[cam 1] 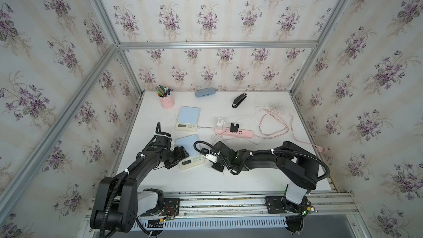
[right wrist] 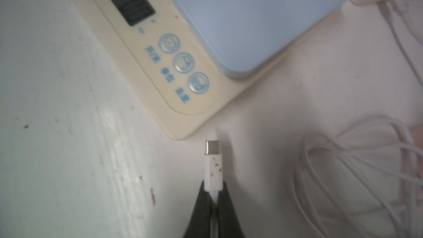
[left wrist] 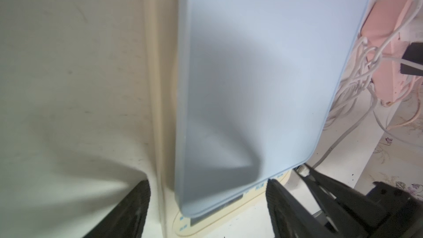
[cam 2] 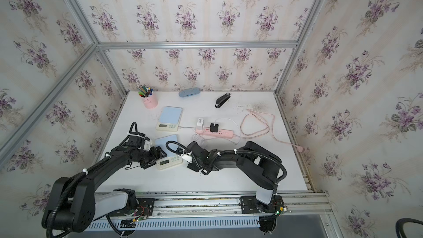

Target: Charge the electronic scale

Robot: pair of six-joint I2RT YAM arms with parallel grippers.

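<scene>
The near electronic scale (cam 1: 192,162), cream with a pale blue plate, lies on the table between my two arms. In the left wrist view my left gripper stands open, its fingers to either side of the corner of the blue plate (left wrist: 264,75); whether they touch the scale I cannot tell. My right gripper is shut on a white cable, whose plug (right wrist: 213,167) juts from its fingertips with the metal end bare. That plug sits just off the scale's button-side corner (right wrist: 178,127), apart from it.
A second scale (cam 1: 188,118) with a cable lies behind. The pink power strip (cam 1: 235,132) holds a white and a black adapter, with loose white cable (right wrist: 352,158) nearby. Pen cup (cam 1: 167,101), blue case (cam 1: 205,92) and stapler (cam 1: 239,100) stand at the back.
</scene>
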